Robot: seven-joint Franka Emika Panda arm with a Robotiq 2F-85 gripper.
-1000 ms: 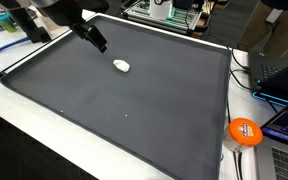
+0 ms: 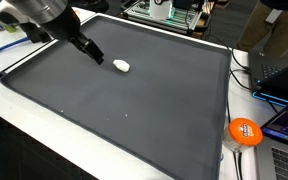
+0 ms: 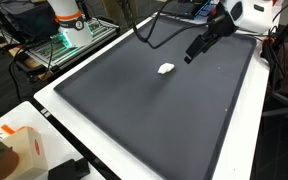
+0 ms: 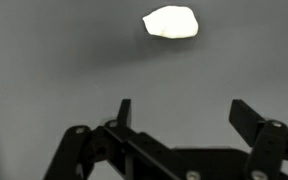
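Observation:
A small white object (image 2: 121, 66), rounded with one pointed end, lies on the dark grey board (image 2: 134, 110). In the wrist view the white object (image 4: 171, 22) shows near the top, ahead of the fingers and apart from them. My gripper stands open, its two black fingers wide apart with only bare board between them. From exterior view 2 my gripper (image 3: 191, 56) is above the board, a little to one side of the white object (image 3: 166, 69).
An orange-lidded jar (image 2: 244, 132) and laptops (image 2: 284, 135) stand beyond the board's right side. Cables run near them. Most of the board is bare, with free room around the white object.
In exterior view 1 the gripper has moved slightly left and lower, closer to the board. The white object has stayed where it was.

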